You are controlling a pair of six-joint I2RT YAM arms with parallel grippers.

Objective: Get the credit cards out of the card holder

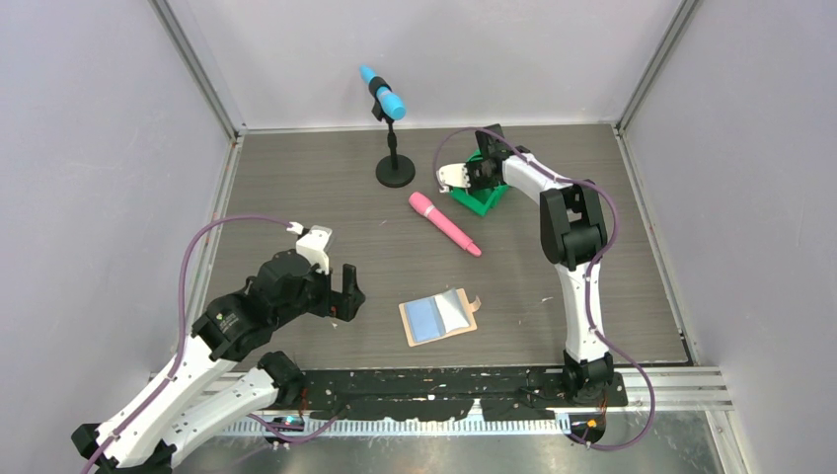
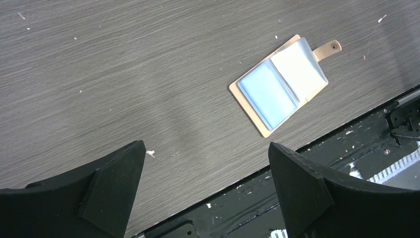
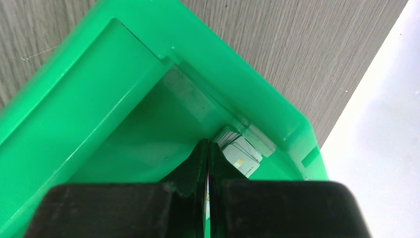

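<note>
The card holder [image 1: 426,318] lies open and flat at the front centre, tan with blue and clear sleeves; the left wrist view shows it too [image 2: 267,94]. My left gripper [image 1: 347,293] stands open to its upper left, nothing between its fingers. At the back right my right gripper is down inside a green tray [image 3: 262,94], shut at a small pile of white cards [image 3: 238,157]. A pale card edge shows between its fingers, though the fingers hide most of it.
A pink stick [image 1: 444,224] lies in the middle. A black stand [image 1: 395,170] with a blue tube stands at the back left. The table between the left gripper and the card holder is clear.
</note>
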